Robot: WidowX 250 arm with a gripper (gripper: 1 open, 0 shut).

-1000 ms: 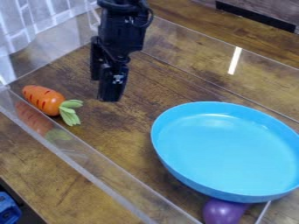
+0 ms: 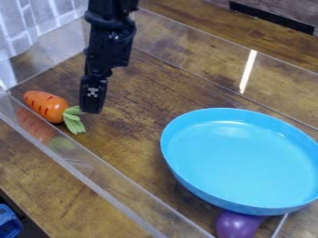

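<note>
My black gripper [image 2: 93, 95] points down with its fingers open over the wooden surface, just right of an orange toy carrot [image 2: 46, 105] with green leaves, apart from it or nearly over the leaves. Nothing shows between the fingers. A large blue plate [image 2: 239, 158] lies to the right.
A purple toy [image 2: 237, 224] sits below the plate. Clear plastic walls surround the work area, close along the carrot's left side. A blue object [image 2: 6, 224] is at the bottom left corner. The middle of the wooden surface is bare.
My gripper has moved left, toward the carrot, and a little down. The carrot and the plate have not moved.
</note>
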